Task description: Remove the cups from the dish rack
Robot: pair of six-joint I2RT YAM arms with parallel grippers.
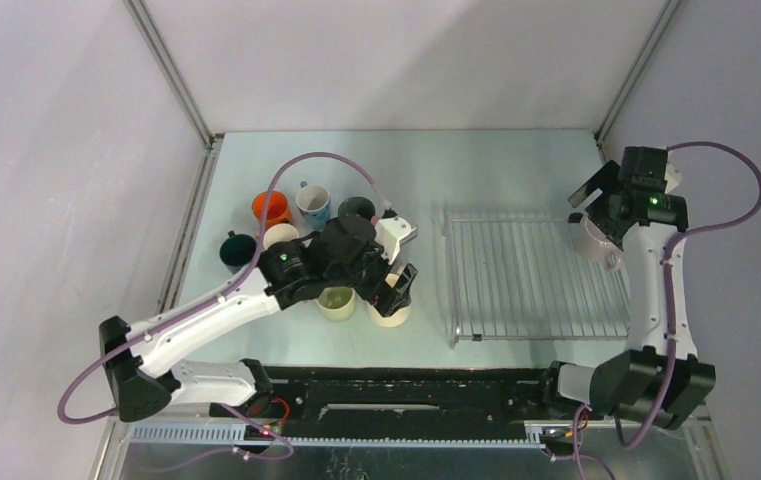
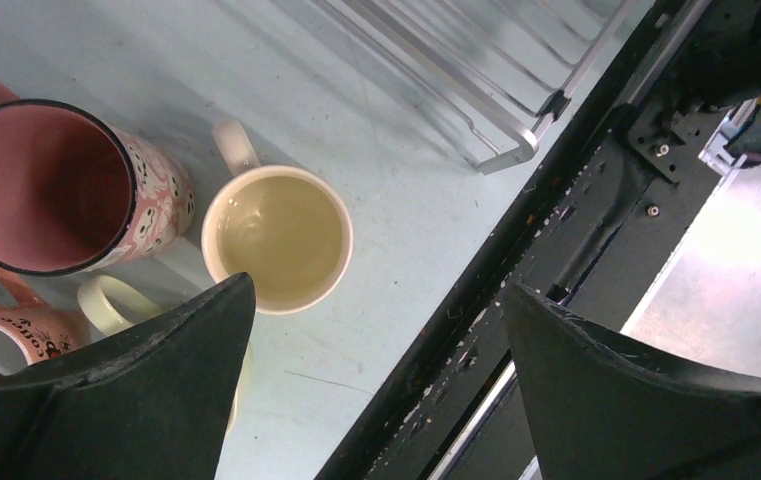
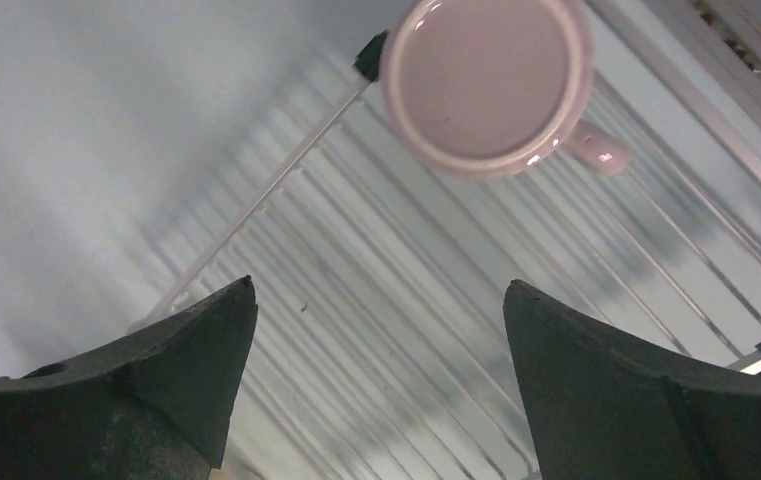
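One pinkish cup [image 3: 488, 80] is on the wire dish rack [image 1: 541, 280], at the rack's right side in the top view. My right gripper is open above the rack, with only wires showing between its fingers and the cup farther ahead. On the left half of the table, a cream cup [image 2: 278, 238] stands upright near the front edge. Over it my left gripper [image 1: 401, 292] stands open and empty. A pink patterned mug [image 2: 66, 185] and a small pinkish mug [image 2: 16, 338] sit beside the cream cup.
Several more cups crowd the left table, including an orange cup [image 1: 271, 208], a dark green cup [image 1: 238, 251], a blue-white mug [image 1: 313, 203] and a pale green cup [image 1: 336, 302]. The back middle of the table is clear. Side walls stand close by.
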